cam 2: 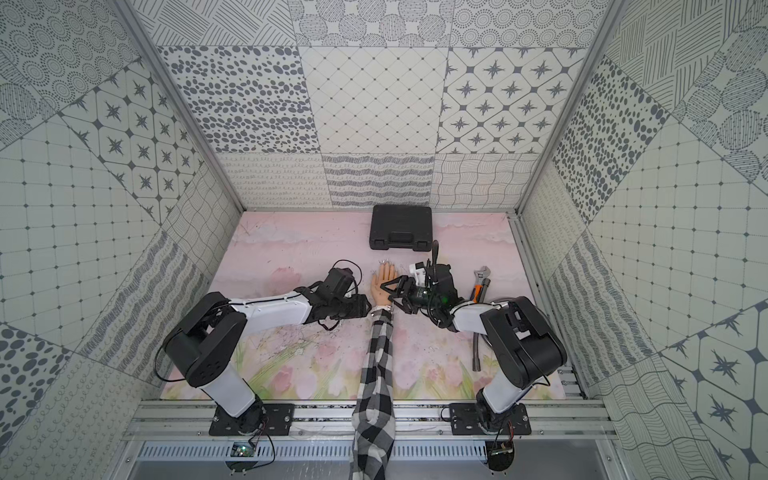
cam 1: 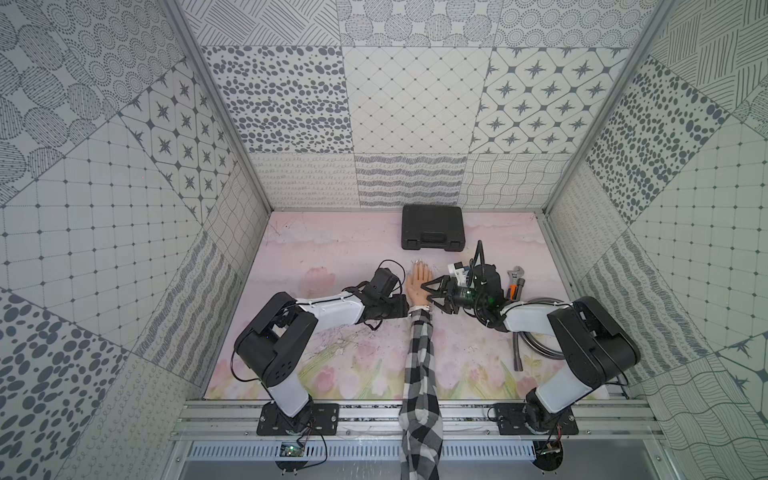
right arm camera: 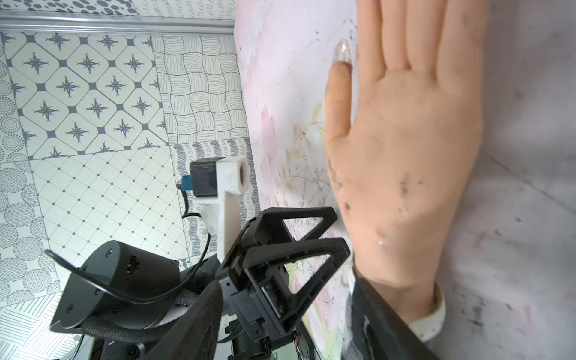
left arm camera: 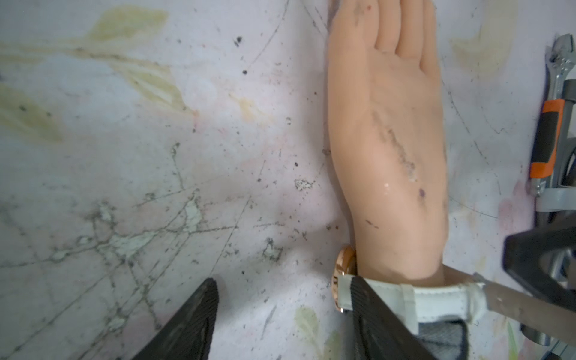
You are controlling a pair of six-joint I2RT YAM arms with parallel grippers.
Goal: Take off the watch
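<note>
A model hand [left arm camera: 396,144] lies flat, its wrist wearing a watch with a white strap [left arm camera: 441,303] and a gold-coloured case [left arm camera: 345,267] on the left side. A light strip of the strap [left arm camera: 522,306] reaches away to the right, toward a black right-gripper finger. My left gripper is open left of the wrist, its right finger against or just in front of the case end. From the right, my right gripper [cam 1: 437,294] stands open at the hand's edge. In the right wrist view, the strap [right arm camera: 433,321] shows at the wrist; one finger [right arm camera: 375,318] covers part of it.
A checked sleeve [cam 1: 421,376] runs from the wrist to the front. Behind the hand lies a black case [cam 1: 433,227]. A wrench with an orange handle, a dark bar [cam 1: 513,289] and a coiled hose [cam 1: 548,348] lie at the right. The table's left side is clear.
</note>
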